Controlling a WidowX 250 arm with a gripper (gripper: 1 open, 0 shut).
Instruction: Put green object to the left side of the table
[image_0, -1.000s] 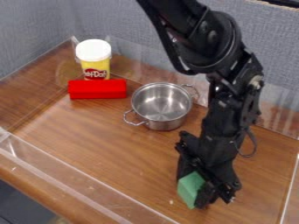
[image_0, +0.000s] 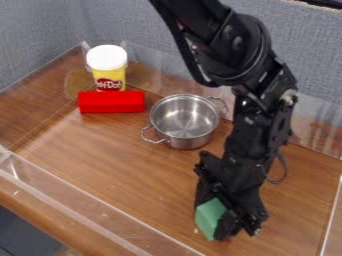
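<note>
The green object (image_0: 210, 217) is at the front right of the wooden table, partly covered by the black fingers (image_0: 251, 219) of my gripper (image_0: 225, 213). Those fingers stand around it, one on its right and one behind its left edge. Whether they press on it, and whether it touches the tabletop, is hard to make out at this size. My arm comes down from the top of the view.
Behind and left of the gripper stands a steel pot (image_0: 185, 119) with two handles. Farther back left are a red block (image_0: 111, 102) and a Play-Doh tub (image_0: 107, 70). The table's left and front-left surface (image_0: 80, 165) is bare. A clear low wall (image_0: 80, 210) runs along the front edge.
The gripper and the green object have shifted slightly to the left, and the lower arm leans a little differently. The pot, red block and tub have stayed in place.
</note>
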